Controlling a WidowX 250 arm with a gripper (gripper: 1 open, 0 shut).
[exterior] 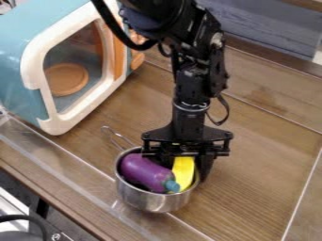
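A steel pot (141,196) with a wire handle stands on the wooden counter, holding a purple eggplant-like toy (141,171) and a yellow object (183,172). My black gripper (185,156) is low over the back right of the pot, around the top of the yellow object. Its fingertips are largely hidden, and whether it grips the yellow object is hard to see.
A toy microwave (51,56) in teal and white, with a wooden disc inside, stands at the back left. The counter (258,160) is clear to the right. A grey wall runs along the back.
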